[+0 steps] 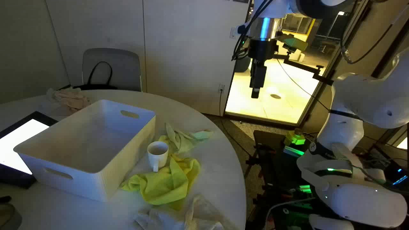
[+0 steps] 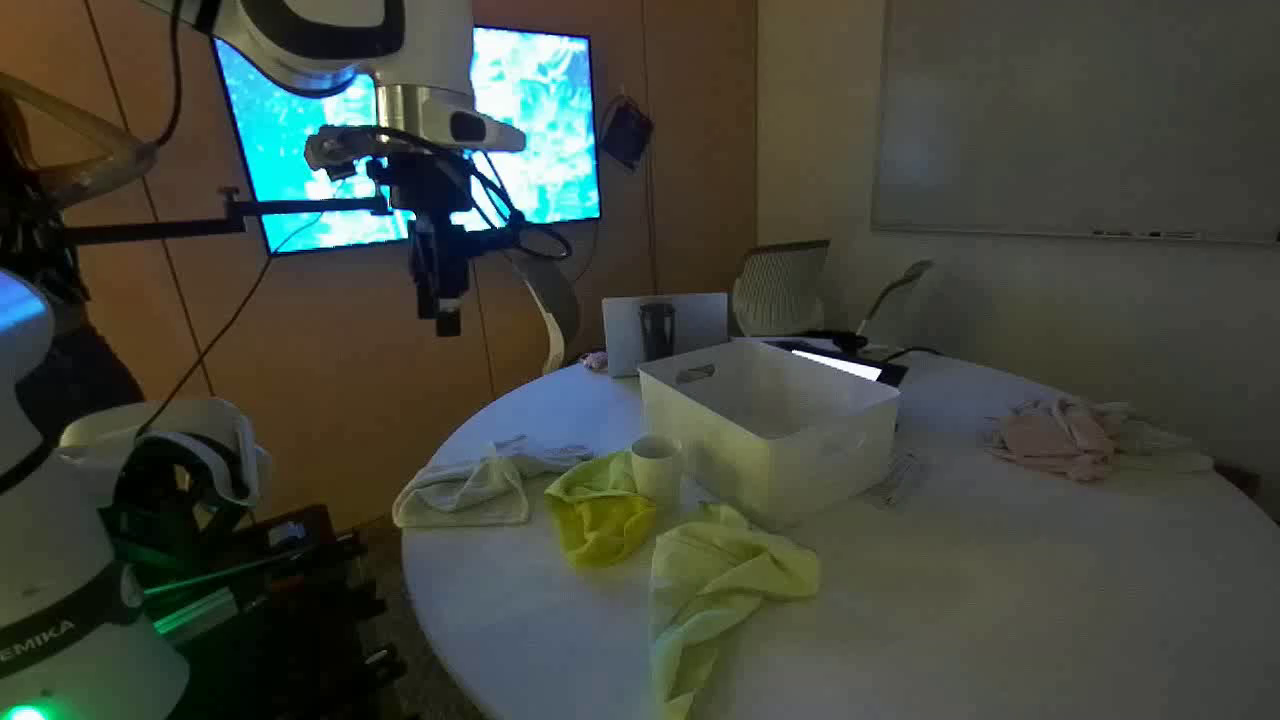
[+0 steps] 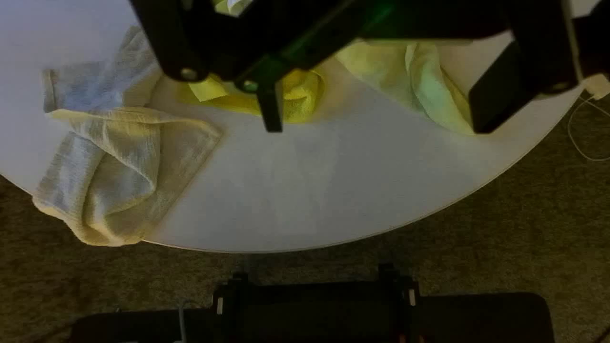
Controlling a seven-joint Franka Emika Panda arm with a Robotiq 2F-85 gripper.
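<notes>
High above the table's edge hangs my gripper, its fingers wide apart in the wrist view and nothing between them. In exterior view 1 the gripper is well clear of everything on the table. A bright yellow cloth lies crumpled beside a white mug. Farther back is a pale green cloth, which spreads toward the viewer in exterior view 2 as the pale green cloth. A whitish cloth lies folded over itself near the table's edge. The large white bin looks empty where its inside shows.
The round white table has bare room on its far side. A pinkish cloth lies there. Around the bin stand a lit tablet, a laptop and a dark cup.
</notes>
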